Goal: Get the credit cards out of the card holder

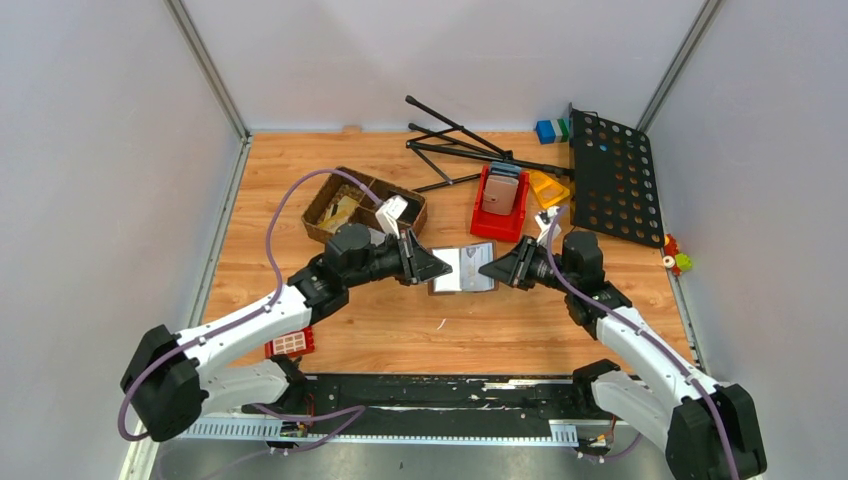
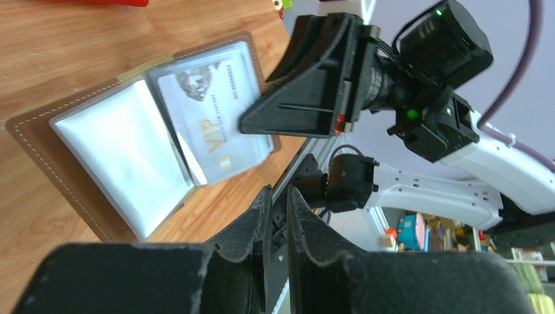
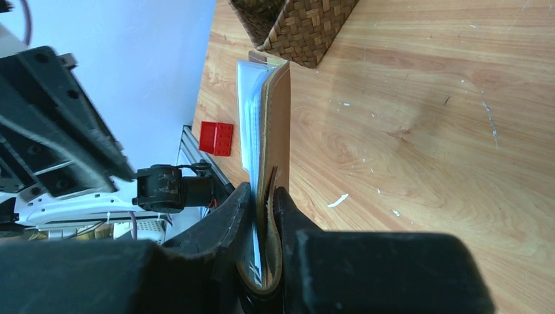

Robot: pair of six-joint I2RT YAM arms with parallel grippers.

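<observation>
The brown card holder [image 1: 432, 288] lies spread wide between both arms, its clear sleeves facing up. In the left wrist view, a card with gold lettering [image 2: 213, 111] sits in the sleeve nearer my right gripper, and the other sleeve [image 2: 134, 154] looks white. My right gripper is shut on the holder's edge, whose brown cover [image 3: 278, 124] stands edge-on in the right wrist view. My left gripper is a narrow way open, with nothing between its fingertips and apart from the holder in its own wrist view.
Behind the holder stand a woven basket [image 1: 317, 222] and a red tray [image 1: 490, 231] with a pale item in it. A black stand [image 1: 612, 180] lies at the back right. The wood [image 1: 470, 335] in front is mostly clear.
</observation>
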